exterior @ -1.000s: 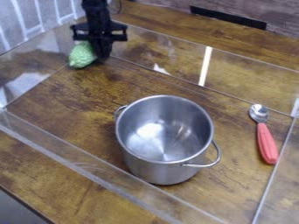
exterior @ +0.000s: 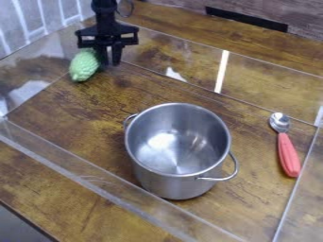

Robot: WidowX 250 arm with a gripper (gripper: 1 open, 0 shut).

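Note:
My black gripper point(exterior: 106, 47) is at the back left of the wooden surface, above and just right of a pale green vegetable point(exterior: 85, 65), which looks like a bitter gourd. Its fingers are dark and small; whether they touch the vegetable or are open is unclear. A steel pot point(exterior: 178, 149) with two handles stands in the front middle, empty.
A spoon with a red handle point(exterior: 286, 152) lies at the right. Clear low walls surround the work area. The wood between the vegetable and the pot is free.
The gripper has shifted and changed its pose slightly near the vegetable, which now appears more upright and less covered than a second ago. Pot and spoon are unchanged.

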